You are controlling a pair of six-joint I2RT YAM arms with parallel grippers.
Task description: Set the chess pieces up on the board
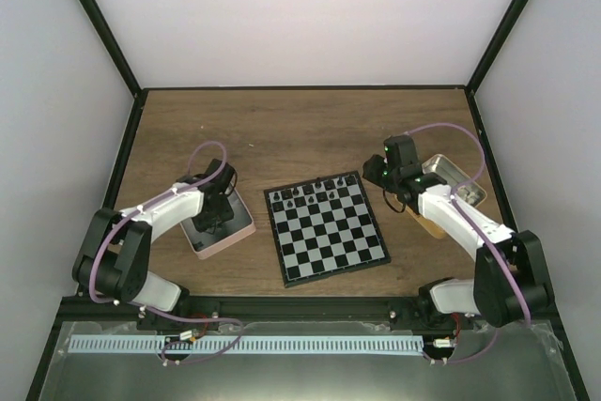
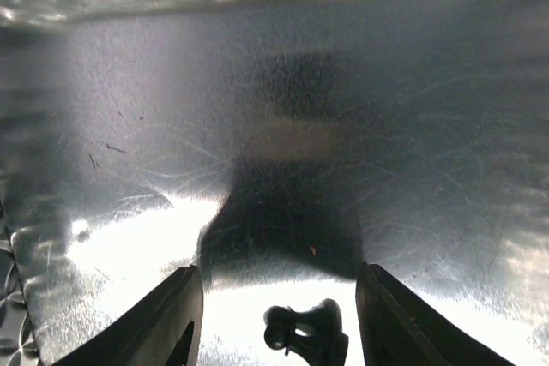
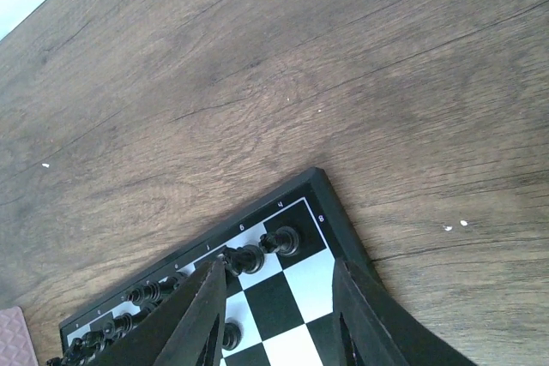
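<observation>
My left gripper is over the metal tray [image 1: 239,232] in the pink box at left, open, with a dark chess piece [image 2: 313,340] lying between and below its fingertips. The chessboard [image 1: 324,241] sits mid-table, with several black pieces [image 3: 283,242] standing on its far rows. My right gripper hovers near the board's far right corner, its fingers apart with nothing seen between them.
At the right, partly under the right arm, a second metal tray [image 1: 446,166] in a tan box holds light pieces. The back of the wooden table is clear.
</observation>
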